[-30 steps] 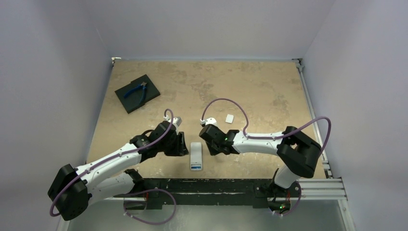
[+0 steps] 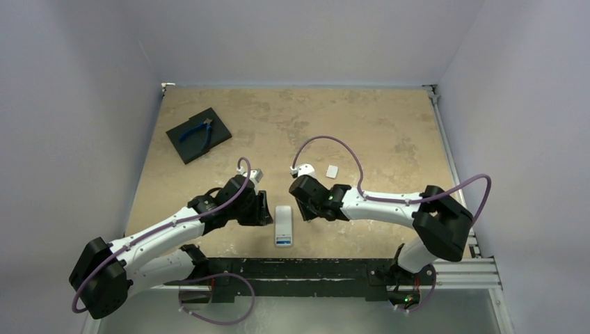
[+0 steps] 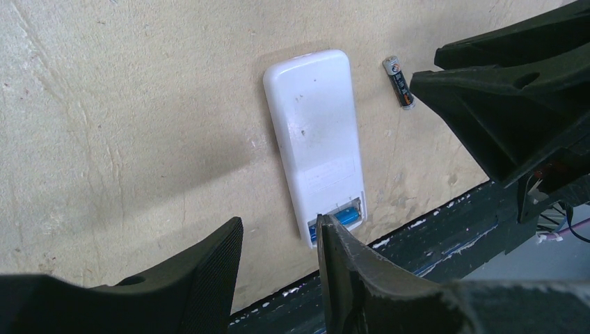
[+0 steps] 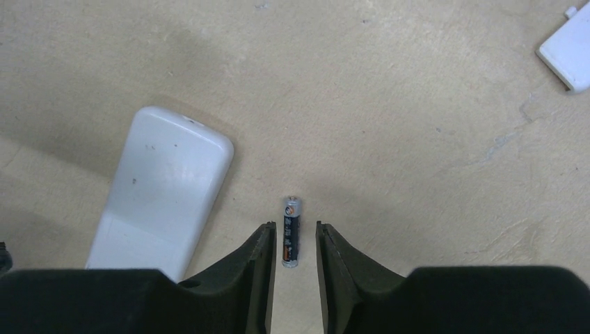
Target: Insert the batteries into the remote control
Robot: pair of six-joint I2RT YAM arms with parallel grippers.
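The white remote [image 2: 283, 223] lies on the table between the grippers; in the left wrist view its lower compartment holds a blue battery [image 3: 344, 215]. A loose black-and-silver battery lies to its right, also seen in the right wrist view between the fingertips of my right gripper, which hovers over it with a gap between its fingers. My left gripper is over the table by the remote's lower end, fingers apart with nothing visible between them.
A small white cover [image 2: 332, 171] lies behind the right gripper. A dark mat [image 2: 180, 153] with blue pliers [image 2: 191, 131] is at back left. The back right of the table is clear.
My right arm has shifted slightly, its elbow toward the right and the gripper a little back from where it was about a second ago. The left arm looks unchanged.
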